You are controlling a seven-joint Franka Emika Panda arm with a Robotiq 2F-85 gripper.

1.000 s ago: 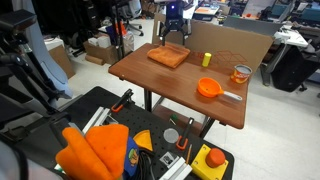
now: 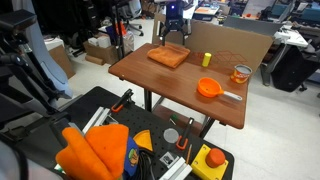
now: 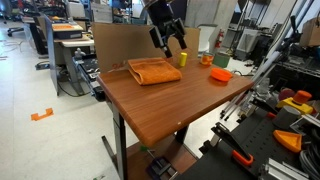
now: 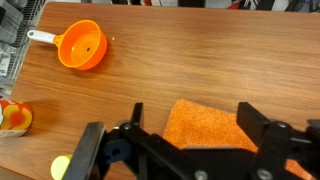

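Observation:
My gripper is open above the wooden table, its two dark fingers spread wide and nothing between them. Below it in the wrist view lies an orange cloth point(image 4: 205, 123), partly covered by the gripper's body. Exterior view 2 shows the folded cloth point(image 3: 153, 72) flat on the tabletop, with the gripper point(image 3: 174, 49) hanging over it, apart from it. An orange pan point(image 4: 82, 45) with a light handle rests on the table away from the gripper. A yellow cylinder point(image 2: 207, 58) stands near the back edge.
A can with a red and yellow label point(image 2: 240, 73) stands at the table's back right corner. A cardboard panel point(image 2: 230, 47) rises along the back edge. Bare wood point(image 2: 160, 78) lies free at the front and middle of the table.

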